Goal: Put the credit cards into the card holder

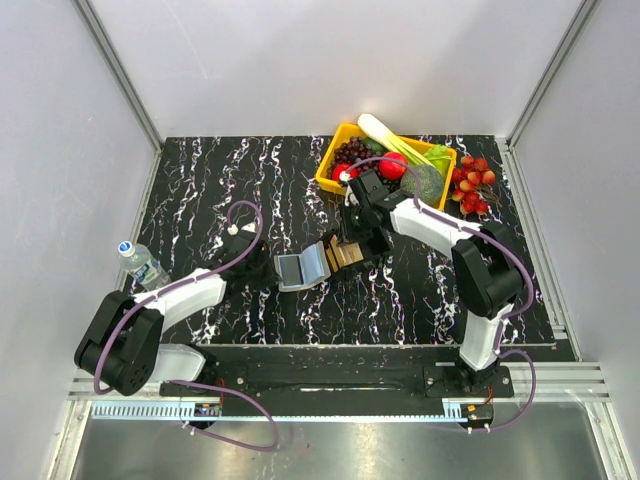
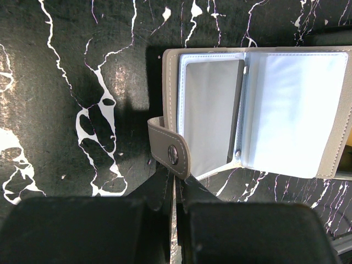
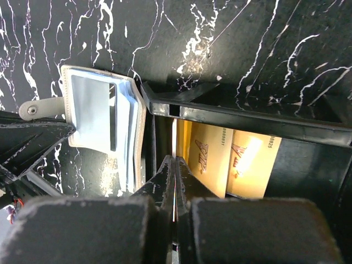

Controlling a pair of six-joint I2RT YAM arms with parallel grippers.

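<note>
The card holder [image 2: 300,113] lies spread out, with clear sleeves and a beige edge. Its snap strap [image 2: 165,147] reaches my left gripper, which is shut on the strap's end. Several gold cards [image 3: 212,154] lean in a black box [image 3: 247,118] to the right of the holder. My right gripper is shut at the box's left end, beside the leftmost card [image 3: 188,140]. A thin pale edge runs in line with its fingertips; no card shows clearly held.
A yellow basket [image 1: 325,172] of fruit and vegetables stands at the back right, with loose red fruit [image 1: 474,186] beside it. On the left is a water bottle [image 1: 144,266]. Free table lies at the back left and front.
</note>
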